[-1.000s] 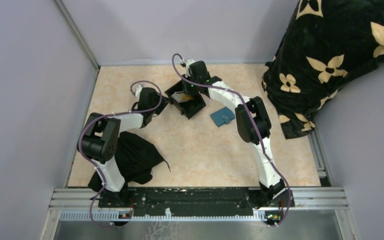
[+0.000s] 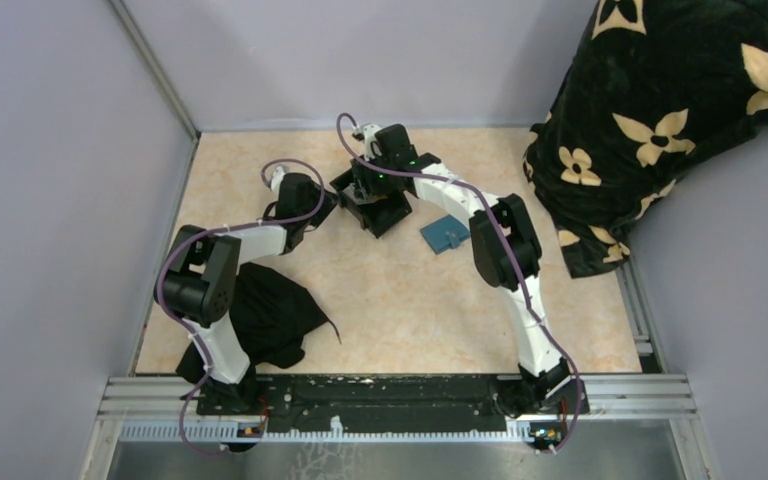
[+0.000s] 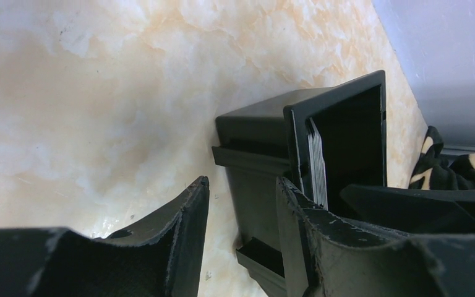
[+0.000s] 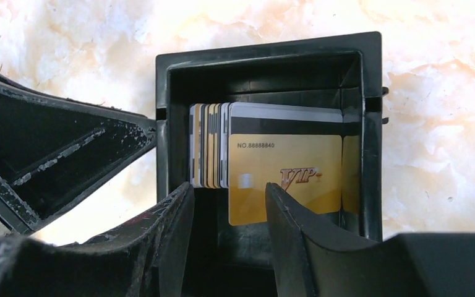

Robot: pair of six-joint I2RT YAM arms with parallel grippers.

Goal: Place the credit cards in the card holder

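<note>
Several credit cards [image 4: 209,145] stand packed on edge at the left of a black box, with a gold VIP card [image 4: 256,170] leaning beside them. Over these cards, my right gripper is open, nothing held between its fingers. My left gripper is part way open at the box's left side, its gap empty. One left fingertip [image 4: 145,129] appears against or very near the box wall in the right wrist view. A blue folded item with a strap, seemingly the card holder [image 2: 442,234], lies right of the box.
The black box [image 2: 388,216] sits angled near the table's back. Black cloth [image 2: 270,315] covers the front left, and a dark flowered cushion [image 2: 650,150] fills the back right. The table's front middle is clear.
My right gripper has shifted slightly left and toward the front, now covering more of the cards in the top view. The left arm has barely moved; the box and blue item stay put.
</note>
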